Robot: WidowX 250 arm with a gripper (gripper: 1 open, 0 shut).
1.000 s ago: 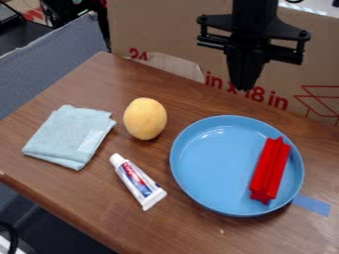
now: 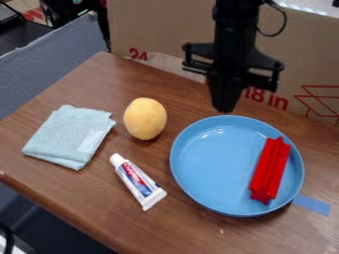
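The black gripper [image 2: 225, 99] hangs in the upper middle, above the table behind the blue plate [image 2: 205, 169], shut with nothing visible between its fingers. On the plate's right side lie red stick-like pieces [image 2: 271, 169]. A yellow potato-like object [image 2: 145, 118] sits left of the plate. A white toothpaste tube [image 2: 138, 182] lies at the front, and a folded pale blue cloth [image 2: 69, 133] is at the left.
A cardboard sheet [image 2: 153, 35] stands along the back. Bare wooden table [image 2: 106, 228] shows at the front and back left. Blue tape [image 2: 311, 205] is at the right.
The gripper has moved down and to the left, lower toward the table behind the plate. The objects on the table have not moved.
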